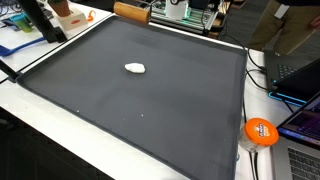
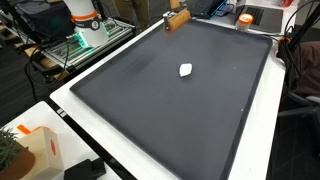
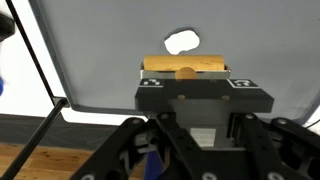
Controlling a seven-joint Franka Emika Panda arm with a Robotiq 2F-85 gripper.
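A light brown wooden block shows at the far edge of the dark board, at the top of exterior view 1. In exterior view 2 the same block is below a narrow pale piece at the top of the picture. From the wrist view, my gripper is shut on the block, whose long side lies across the fingers. A small white piece rests on the board, apart from the block. Exterior view 2 also shows this white piece.
The dark grey board is otherwise bare. An orange-lidded jar and laptops stand along its right side in exterior view 1. A potted plant stands at lower left in exterior view 2.
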